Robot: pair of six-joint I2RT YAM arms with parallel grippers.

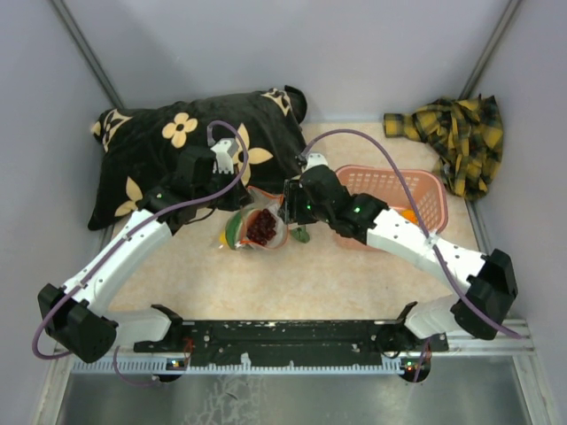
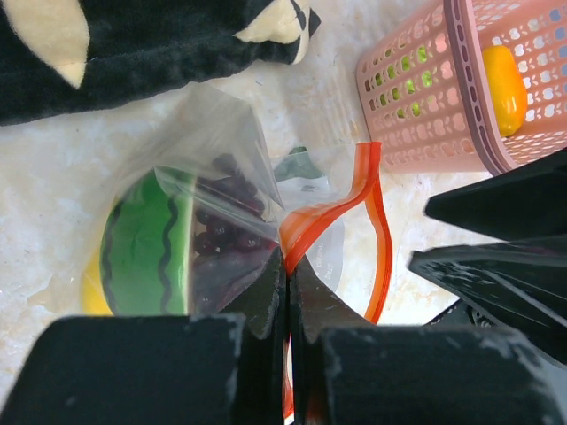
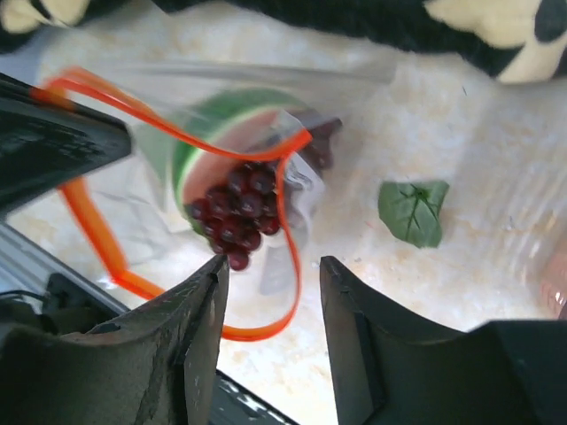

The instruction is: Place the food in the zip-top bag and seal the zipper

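The clear zip top bag (image 1: 252,241) with its orange zipper rim (image 2: 306,226) lies mid-table. Dark red grapes (image 3: 232,212) and a green-rinded toy melon slice (image 2: 146,243) show inside it. A yellow item (image 2: 94,283) peeks out at the bag's left in the left wrist view. My left gripper is shut on the orange rim. On the mouth's right side, my right gripper is open; no food sits between its fingers, and the rim appears in the gap beyond them. Whether it touches the rim I cannot tell.
A green leaf-like piece (image 3: 414,212) lies on the table right of the bag. The pink basket (image 1: 431,184) stands further right, with an orange item (image 2: 505,88) inside. A dark flowered cushion (image 1: 151,150) borders the back; the front table is clear.
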